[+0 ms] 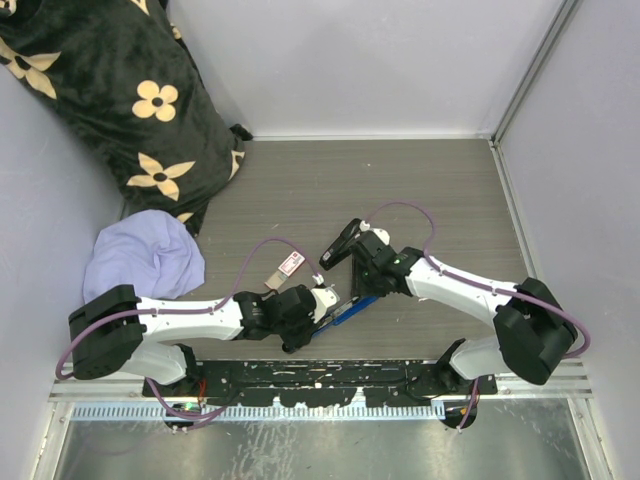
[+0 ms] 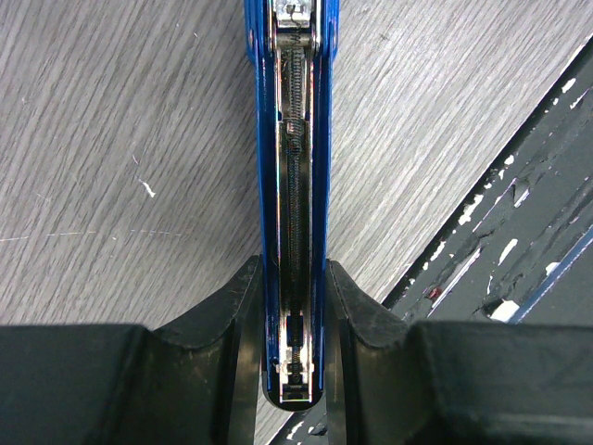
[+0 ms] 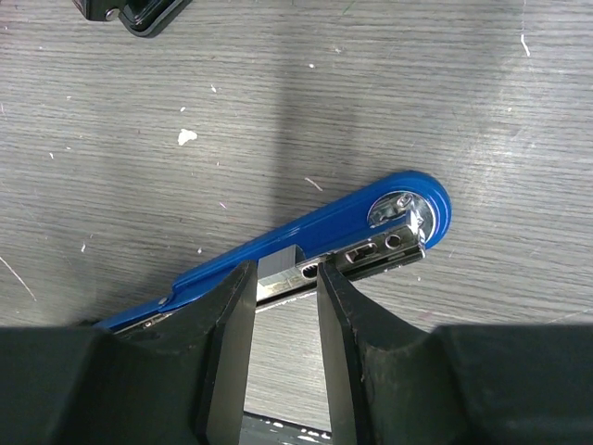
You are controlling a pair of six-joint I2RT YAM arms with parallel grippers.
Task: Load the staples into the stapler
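Observation:
The blue stapler [image 1: 353,310] lies opened out on the table, its long metal channel and spring showing in the left wrist view. On its blue arm [image 2: 321,185] my left gripper is shut, one finger against each side. In the right wrist view a short silver block of staples [image 3: 278,264] sits in the metal magazine [image 3: 371,255], close to the blue base [image 3: 320,222]. Over that block hangs my right gripper, open, a fingertip to either side of the block's right end. Whether the fingertips touch it I cannot tell.
A black object [image 1: 340,247] lies just behind the stapler. The staple box [image 1: 291,264] is to its left, with a small grey piece [image 1: 276,281] beside it. Lavender cloth [image 1: 145,255] and a dark cushion [image 1: 150,120] fill the left; the back right table is clear.

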